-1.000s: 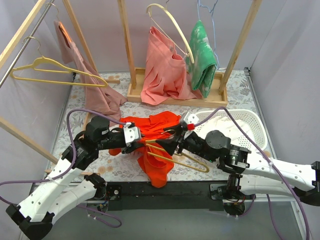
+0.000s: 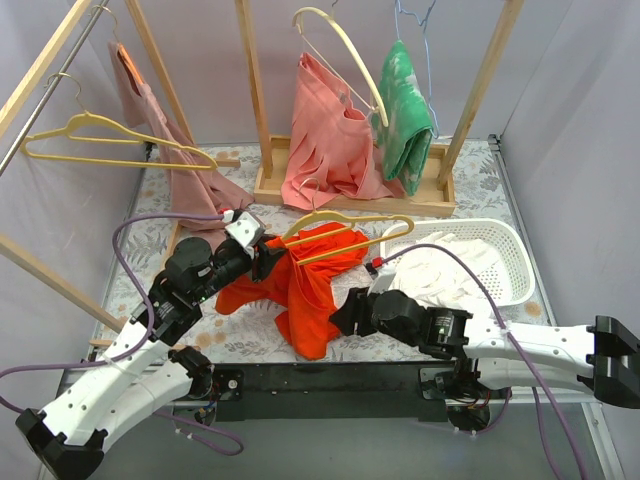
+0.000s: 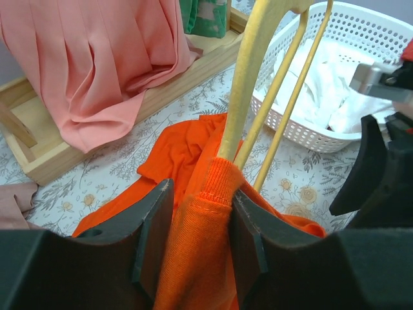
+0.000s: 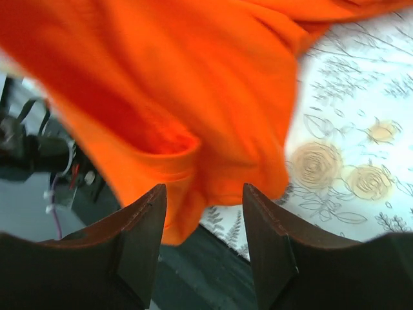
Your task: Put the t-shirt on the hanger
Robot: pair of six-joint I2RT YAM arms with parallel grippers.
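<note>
The orange t-shirt (image 2: 305, 300) lies crumpled at the table's middle. A yellow hanger (image 2: 350, 218) stretches above it to the right, its left end at my left gripper (image 2: 272, 258). In the left wrist view, the hanger (image 3: 248, 77) runs into a bunched tube of the orange t-shirt (image 3: 206, 245), which my left gripper pinches between its fingers. My right gripper (image 2: 342, 312) is low beside the shirt's lower right edge. The right wrist view shows its fingers (image 4: 145, 226) apart, with a loose shirt fold (image 4: 181, 174) in front of and partly between them.
At the right stands a white basket (image 2: 520, 270) holding white cloth. Behind, a wooden rack (image 2: 440, 205) has a pink garment (image 2: 325, 140) and a green one (image 2: 403, 125) hanging over it. An empty yellow hanger (image 2: 110, 140) hangs on the left rail.
My right gripper has come away from the hanger and down towards the shirt's lower edge. The hanger's free end has swung up and back. My left gripper has shifted slightly.
</note>
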